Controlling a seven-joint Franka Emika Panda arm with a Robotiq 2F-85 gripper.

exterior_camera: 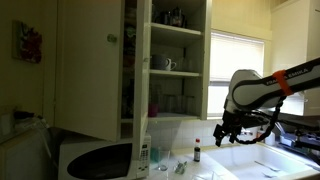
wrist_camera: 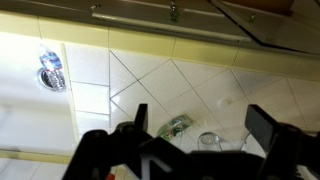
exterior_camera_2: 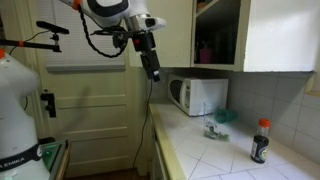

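Observation:
My gripper is open, its dark fingers spread apart at the bottom of the wrist view. Nothing sits between them. Below, a green object (wrist_camera: 175,127) and a clear glass (wrist_camera: 209,140) rest on the white tiled counter, well apart from the fingers. In the first exterior view the gripper (exterior_camera: 219,134) hangs in the air near the sink, to the right of a dark bottle with a red cap (exterior_camera: 197,150). That bottle (exterior_camera_2: 261,141) stands upright on the counter in the second exterior view, with the green item (exterior_camera_2: 214,130) farther back.
An open cupboard (exterior_camera: 175,73) with mugs and glasses rises above the counter. A white microwave (exterior_camera_2: 198,93) occupies the counter's far end. A clear drinking glass (exterior_camera: 145,153) stands near it. The white sink (exterior_camera: 245,157) lies under the arm. Free tile (exterior_camera_2: 205,155) shows toward the front.

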